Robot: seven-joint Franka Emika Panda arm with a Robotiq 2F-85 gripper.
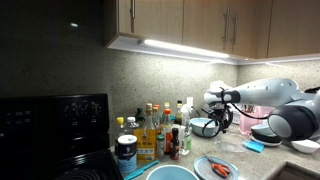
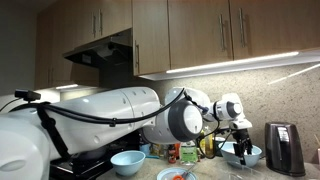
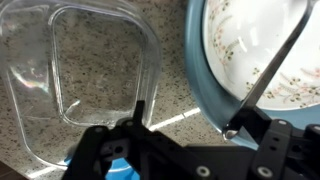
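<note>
My gripper stands open in the wrist view, with bare speckled counter showing between its dark fingers. A blue bowl (image 3: 203,85) lies to its right, with a white patterned surface (image 3: 234,50) inside. Across that bowl runs a slim metal utensil (image 3: 272,70), its end close to the right finger (image 3: 258,128); whether they touch I cannot tell. A clear container (image 3: 152,70) sits on the left, near the left finger (image 3: 130,138). In exterior view 2 the gripper (image 2: 239,148) is in front of the blue bowl (image 2: 254,157).
Several bottles (image 1: 153,120) crowd the counter left of the arm. A plate (image 1: 216,168) with something red on it and another blue bowl (image 1: 172,173) stand nearer the front. A dark kettle (image 2: 283,148) stands right of the gripper in exterior view 2.
</note>
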